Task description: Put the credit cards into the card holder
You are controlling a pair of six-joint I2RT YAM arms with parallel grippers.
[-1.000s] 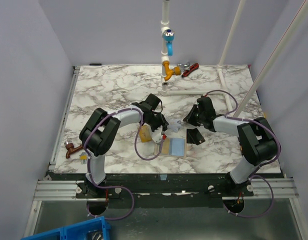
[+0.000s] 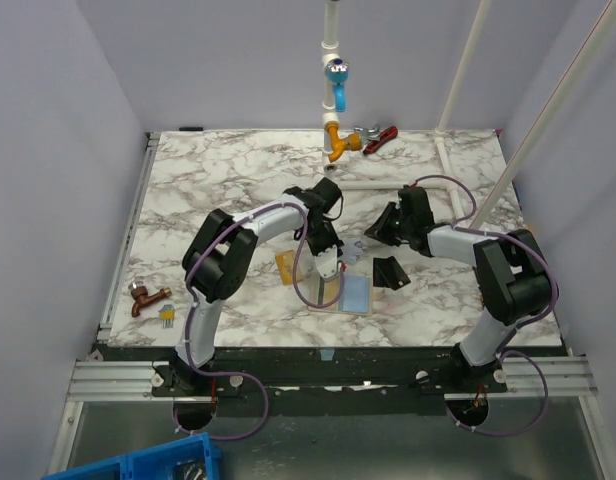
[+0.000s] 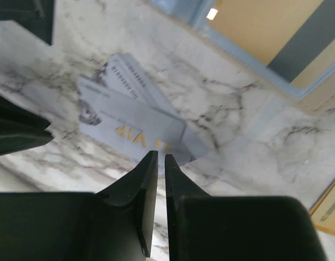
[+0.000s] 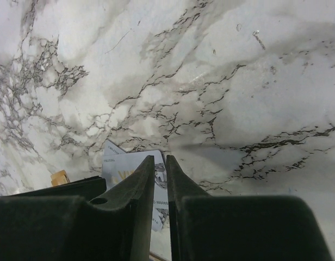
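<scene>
Light grey VIP cards [image 2: 350, 248] lie overlapping on the marble, seen in the left wrist view [image 3: 129, 119] and right wrist view [image 4: 132, 166]. The card holder [image 2: 355, 295], blue and tan, lies just in front of them, its edge [image 3: 249, 65] in the left wrist view. My left gripper is over the table beside the cards, fingertips together; whether anything thin is between them is unclear. My right gripper is at the grey cards' edge, fingertips close together. Gold cards [image 2: 286, 268] lie left of the holder, dark cards [image 2: 390, 273] to its right.
White pipes [image 2: 388, 185] run behind the cards, with an orange tap [image 2: 343, 140] and red-handled tool [image 2: 381, 139]. A copper tap [image 2: 148, 298] lies at left. The back-left table is clear.
My left arm has risen or shifted toward the back right in the top view. My right arm has moved slightly toward the back. The cards look little changed.
</scene>
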